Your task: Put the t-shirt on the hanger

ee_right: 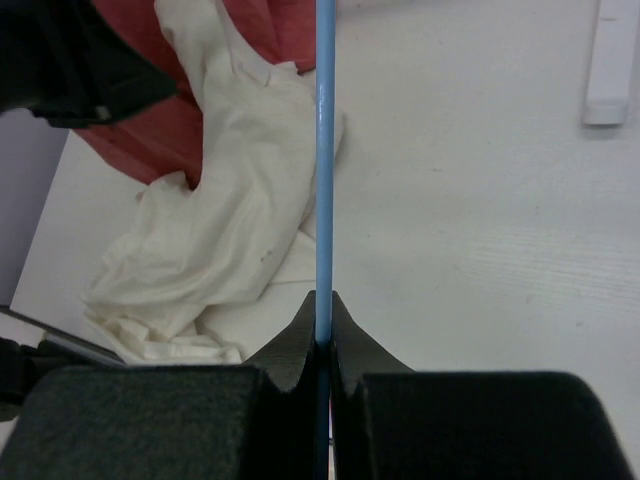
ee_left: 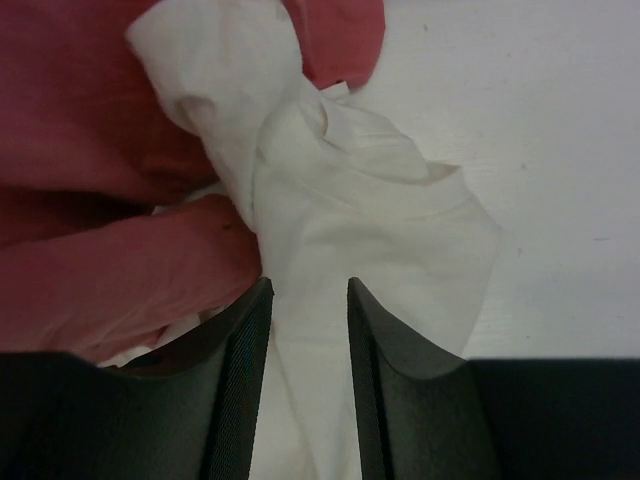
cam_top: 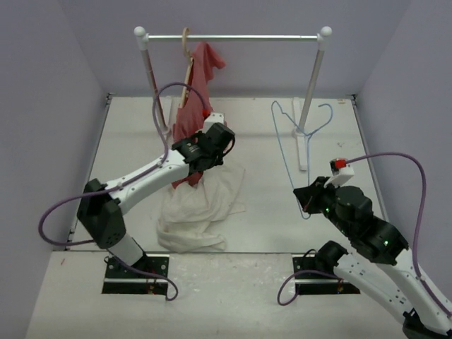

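The white t-shirt (cam_top: 189,217) lies crumpled on the table at centre left, its upper part bunched against red cloth. Over that upper part, my left gripper points down and stands open. White fabric (ee_left: 345,240) shows beyond and between its fingertips; whether they touch it, I cannot tell. A blue wire hanger (cam_top: 282,147) is held up right of centre, hook away from me. My right gripper is shut on one of its wires, which runs up the middle of the right wrist view.
A white rack with a crossbar (cam_top: 247,37) spans the back. On its left, a red garment (cam_top: 201,70) hangs from a wooden hanger (cam_top: 186,46) and reaches down beside the t-shirt. Bare table (cam_top: 265,219) lies between the t-shirt and the blue hanger.
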